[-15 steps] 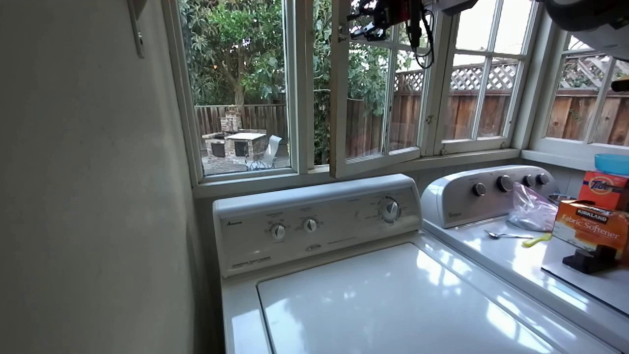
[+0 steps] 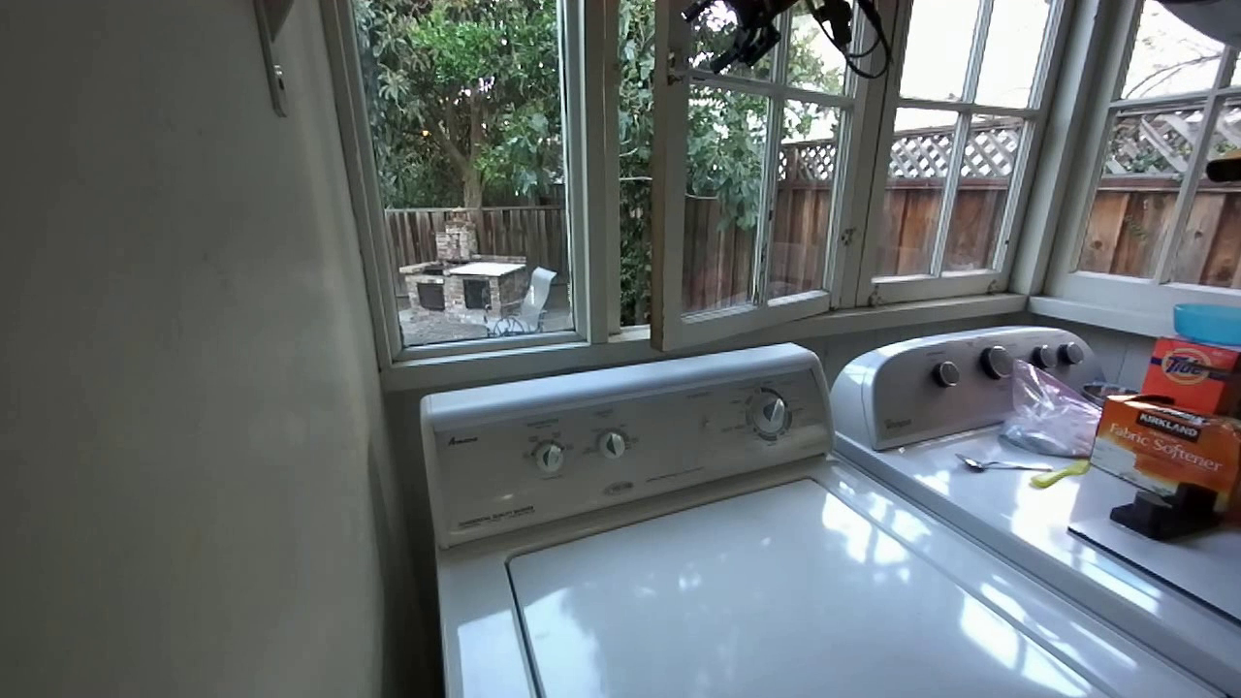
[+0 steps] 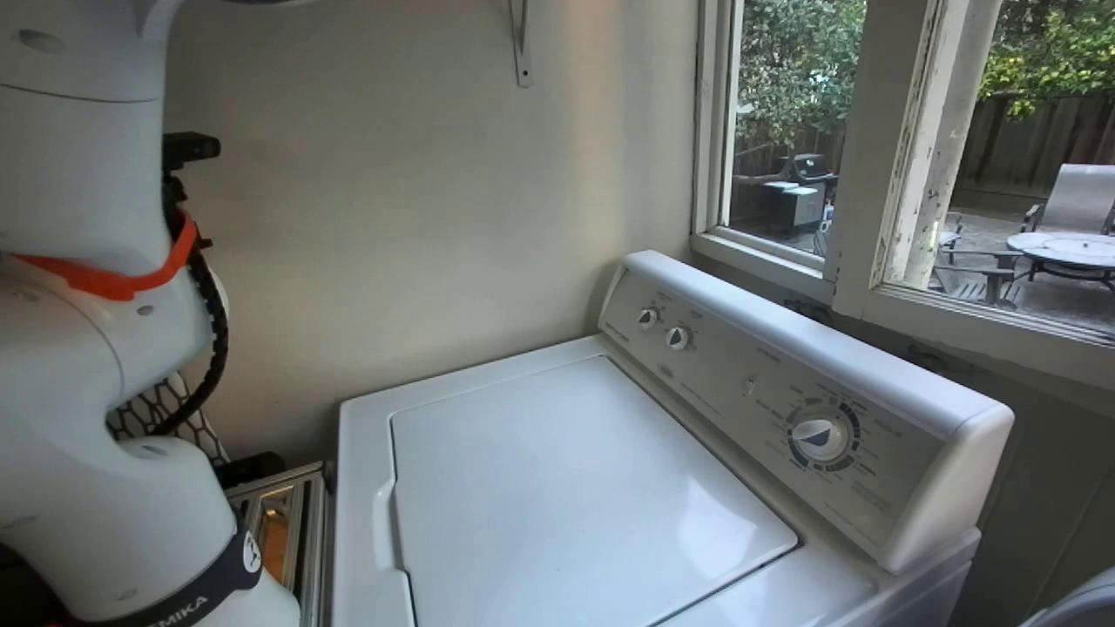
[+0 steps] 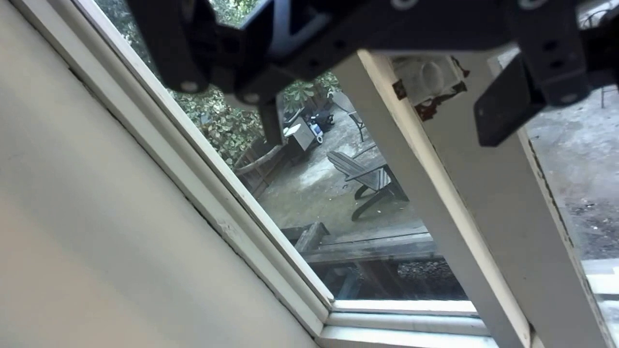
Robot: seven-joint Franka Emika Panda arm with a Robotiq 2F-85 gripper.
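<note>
In exterior view 1 my black gripper (image 2: 723,37) hangs at the top edge, in front of the upper part of a white casement window (image 2: 745,322) that is swung inward. The wrist view shows my gripper open, its fingertips (image 4: 503,107) wide apart with nothing held. Between and behind them runs the pale window frame (image 4: 487,174), with a worn metal latch plate (image 4: 430,81) on it. Whether a finger touches the frame I cannot tell. Exterior view 2 shows the white arm (image 3: 84,345) at left, but not the gripper.
Below the window stands a white washer (image 2: 721,582) with a solid white lid. The second machine (image 2: 931,401) to its right bears a plastic bag (image 2: 1047,407), a spoon (image 2: 989,464) and a Fabric Softener box (image 2: 1163,448). A bare wall (image 2: 198,349) closes off the left.
My gripper has risen and tilted slightly in exterior view 1. The arm at the upper right has moved up, mostly out of view. The window looks unmoved.
</note>
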